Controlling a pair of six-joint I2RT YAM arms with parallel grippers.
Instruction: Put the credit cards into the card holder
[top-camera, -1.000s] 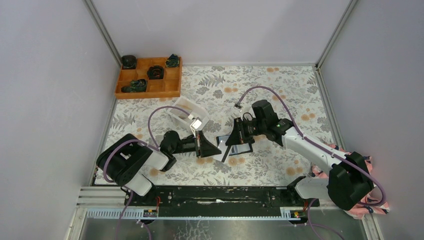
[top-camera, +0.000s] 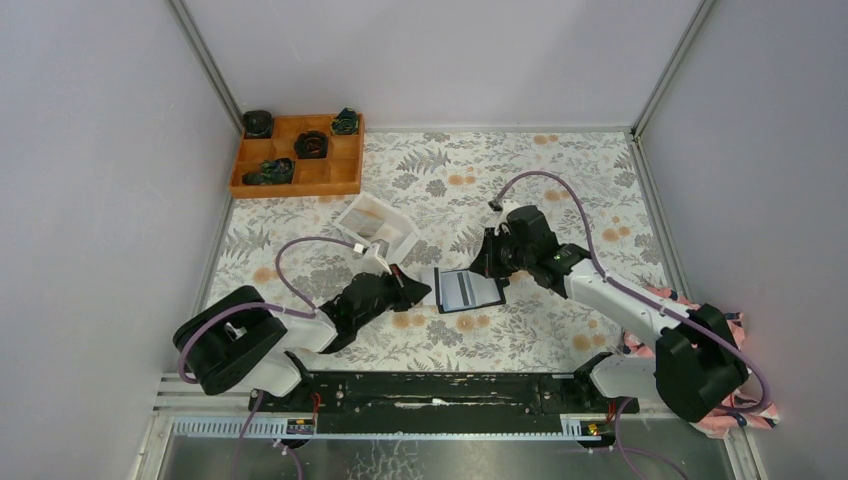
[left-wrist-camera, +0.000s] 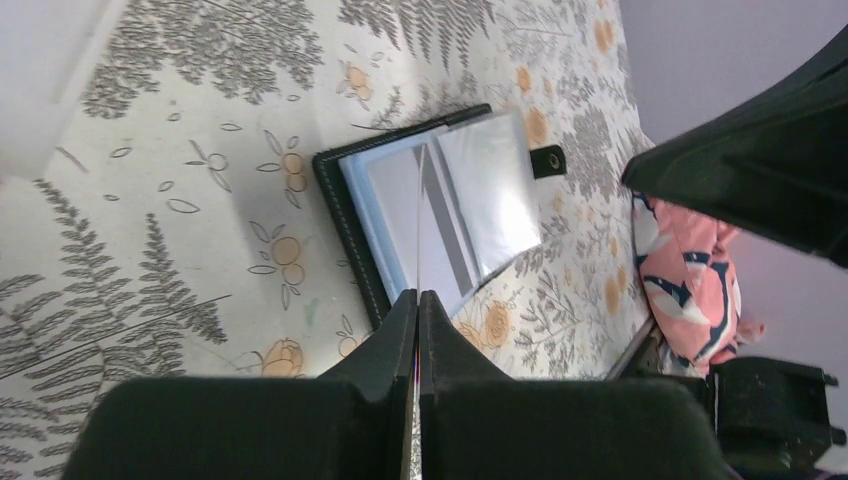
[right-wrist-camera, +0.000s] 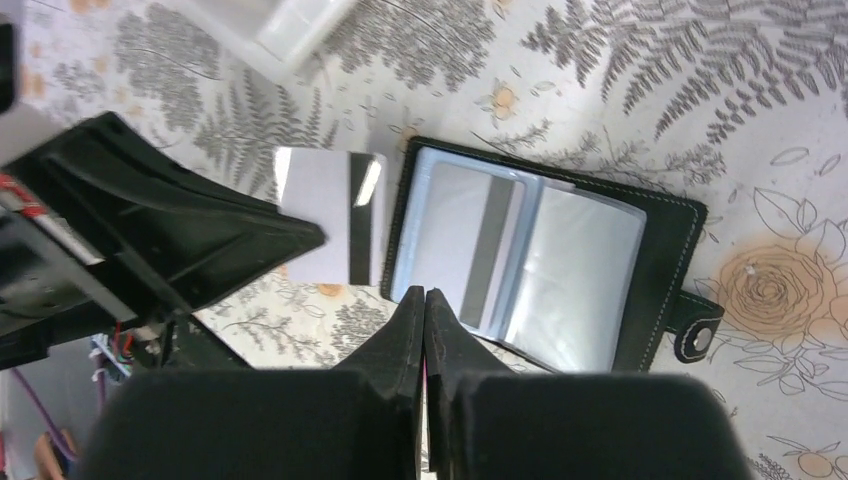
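Observation:
A white card with a black stripe (right-wrist-camera: 330, 215) is pinched in my left gripper, whose fingers are shut on it. The left wrist view shows this card (left-wrist-camera: 421, 220) edge-on, as a thin pale line rising from the fingertips. To the card's right in the top view lies the open black card holder (top-camera: 471, 291) with clear sleeves. One sleeve shows a white card with a grey stripe (right-wrist-camera: 450, 225) inside. My right gripper is shut over the holder, with nothing visible between its fingers.
Behind the left gripper stands a white box (top-camera: 400, 232) with something pale in it. A wooden compartment tray (top-camera: 312, 189) with dark items sits at the back left. A patterned pink cloth (top-camera: 733, 420) lies at the right. The back right of the table is clear.
My right gripper has moved away from the card, towards the right. My left gripper has drawn slightly left with the card, which has turned and uncovered more of the holder.

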